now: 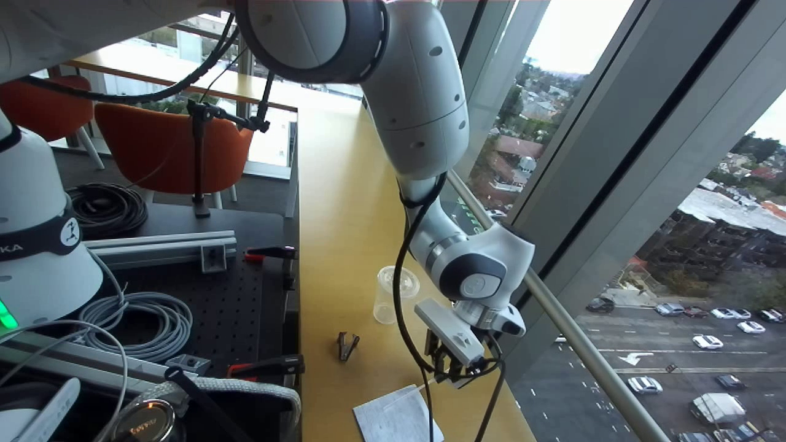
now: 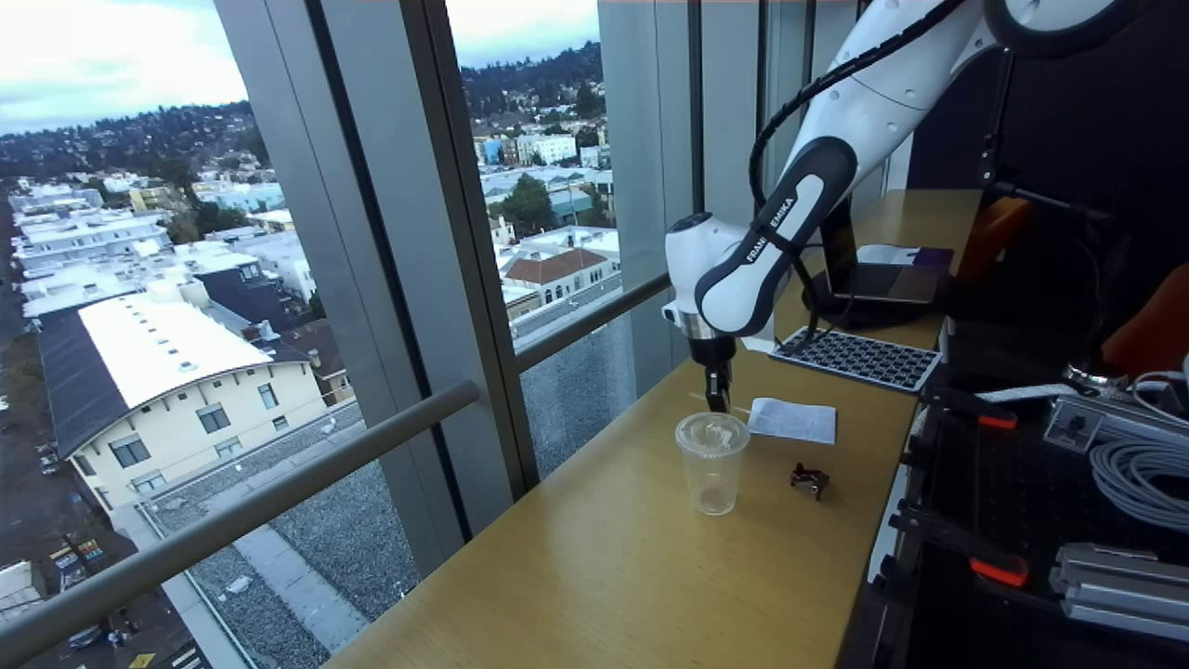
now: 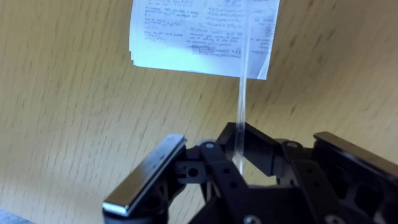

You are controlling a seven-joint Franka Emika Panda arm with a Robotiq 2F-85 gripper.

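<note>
In the wrist view my gripper is shut on a thin clear straw (image 3: 242,95), which runs away from the fingers over a printed paper. Beyond the fingertips, wood tabletop shows below. A clear plastic cup (image 2: 713,474) with a domed lid stands upright on the table. In the second exterior view my gripper (image 2: 719,396) is behind the cup and above its lid, near the window side. Seen from the first exterior view, the cup (image 1: 390,298) is left of the arm's wrist, partly crossed by a black cable.
Folded printed paper (image 1: 398,414) lies flat on the table. A small dark clip (image 1: 346,346) sits near the table's inner edge. A keyboard (image 2: 858,357) and laptop are farther back. A metal rail (image 1: 597,361) runs along the window. The table beyond the cup is clear.
</note>
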